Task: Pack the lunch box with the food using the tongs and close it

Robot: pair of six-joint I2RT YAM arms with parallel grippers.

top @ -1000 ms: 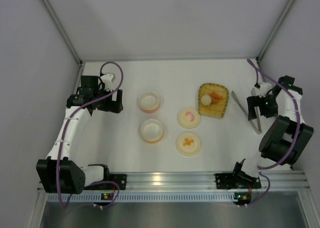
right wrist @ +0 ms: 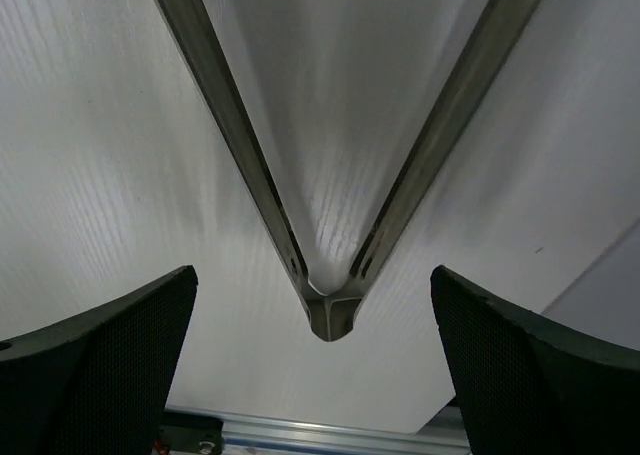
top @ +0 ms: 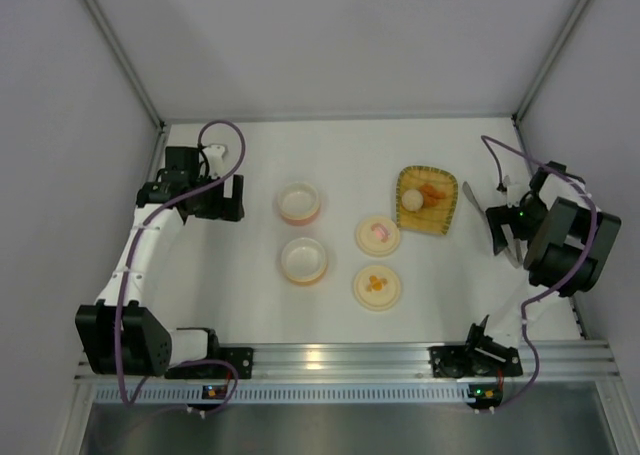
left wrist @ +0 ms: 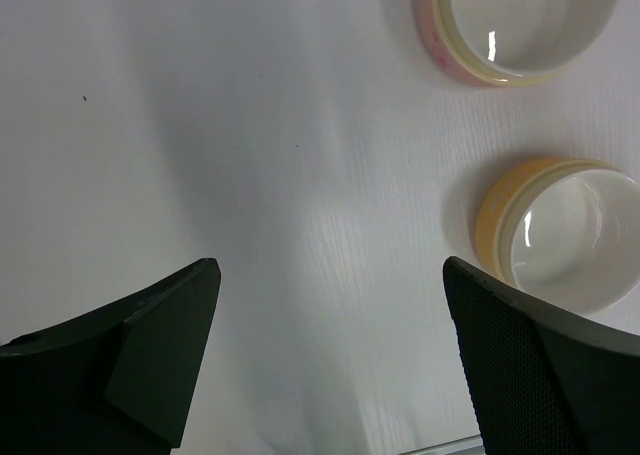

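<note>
Metal tongs (right wrist: 335, 315) lie on the table at the right, their hinged end between the open fingers of my right gripper, which is low over them. My left gripper stands open over bare table at the left. Two white food containers, one pink-banded (top: 298, 217) and one yellow-banded (top: 303, 278), are empty. A yellow tray (top: 426, 226) holds a round pale item (top: 412, 200) and orange-brown food (top: 432, 193). Two round lids (top: 371, 225) bear small pink and orange shapes.
The white table (top: 220, 275) is clear at the left and along the back middle. A grey wall stands close at the right of my right arm, and a metal rail runs along the front edge.
My right arm has shifted toward the front and left, over the tongs. My left arm has moved very slightly.
</note>
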